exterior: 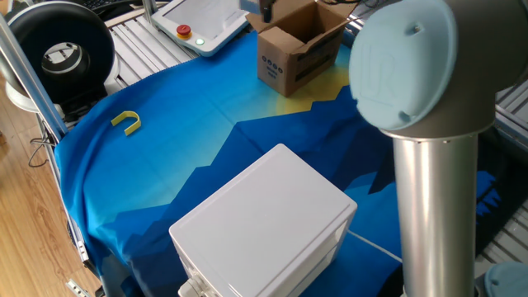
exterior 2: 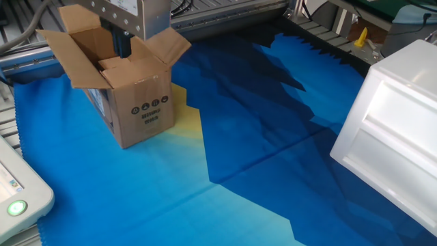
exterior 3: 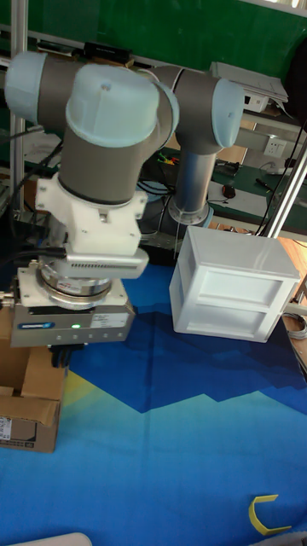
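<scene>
An open cardboard box point(exterior 2: 143, 113) with its flaps spread stands on the blue cloth; it also shows in exterior view 1 point(exterior: 301, 62). Over its opening is my gripper point(exterior 2: 123, 49), its black fingers pointing down. Only the dark finger ends show, against the box, so how far apart the gripper's fingers stand is unclear. From the front, the gripper's grey body point(exterior 3: 72, 326) hides part of the box. A white drawer unit point(exterior: 264, 219) stands apart from the box on the same cloth. On the cloth's open part lies a yellow U-shaped piece point(exterior: 127, 122).
A tablet-like pendant with a red stop button point(exterior: 183, 31) lies beside the box. A black round object point(exterior: 62, 58) stands at the left edge. The blue cloth point(exterior 2: 252, 137) is bare between box and drawer unit.
</scene>
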